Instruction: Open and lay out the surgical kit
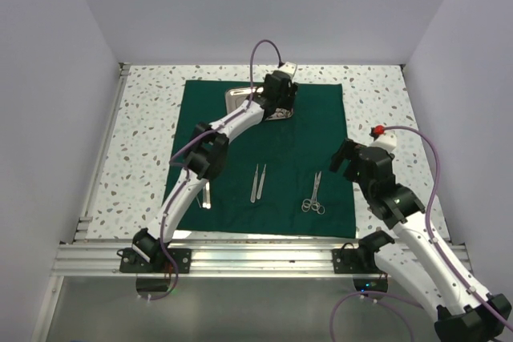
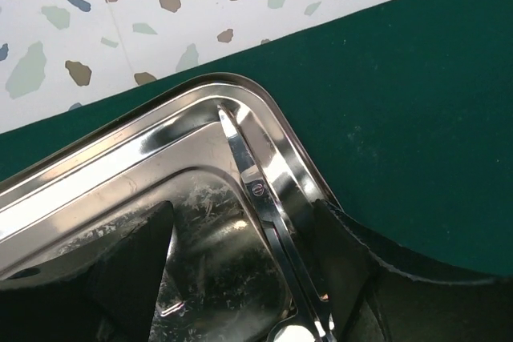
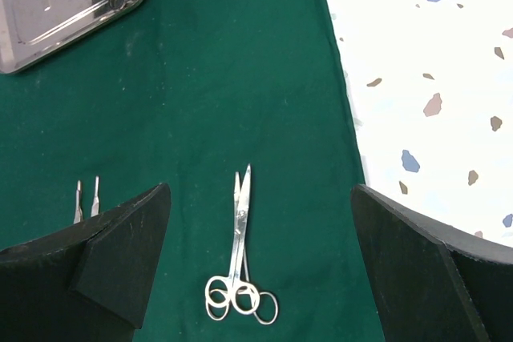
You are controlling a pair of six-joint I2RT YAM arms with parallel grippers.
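My left gripper is open over the right end of the steel tray [image 1: 236, 95] at the back of the green cloth [image 1: 296, 150]. In the left wrist view a pair of scissors [image 2: 236, 142] lies along the tray's right side, between the open fingers, its handles partly hidden. My right gripper [image 1: 353, 154] stands open above the cloth's right side; below it in the right wrist view lie scissors [image 3: 239, 238], apparently two pairs overlapping. Two slim instruments [image 1: 255, 183] lie side by side at front centre, and more [image 1: 207, 195] lie at front left, partly hidden by the left arm.
The speckled table [image 1: 136, 134] shows around the cloth, with walls at back and sides. The middle of the cloth and its back right part are clear.
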